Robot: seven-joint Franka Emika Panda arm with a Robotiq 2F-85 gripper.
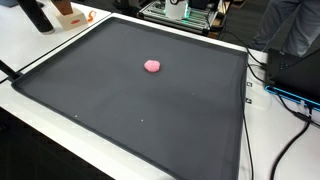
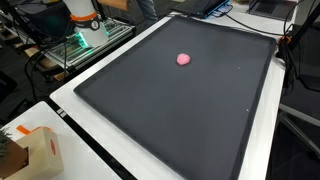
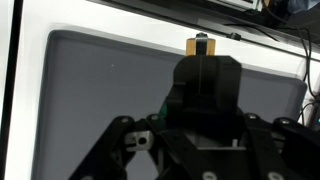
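A small pink lump (image 1: 152,66) rests on the dark grey mat (image 1: 150,110), toward its far side in exterior view 1. The same pink lump (image 2: 183,59) shows near the mat's far edge in exterior view 2. My gripper appears in the wrist view, shut on a tan, wood-coloured piece (image 3: 191,47) that pokes out on both sides of the dark fingertip. Its full shape is hidden by the gripper. Neither exterior view shows the gripper itself, and the pink lump cannot be seen in the wrist view.
The mat has a raised dark rim, and apart from the pink lump it is clear. A white table border (image 2: 262,130) surrounds it. A dark device with cables (image 1: 295,78) sits at the right. A tan box (image 2: 33,157) stands at the near left corner.
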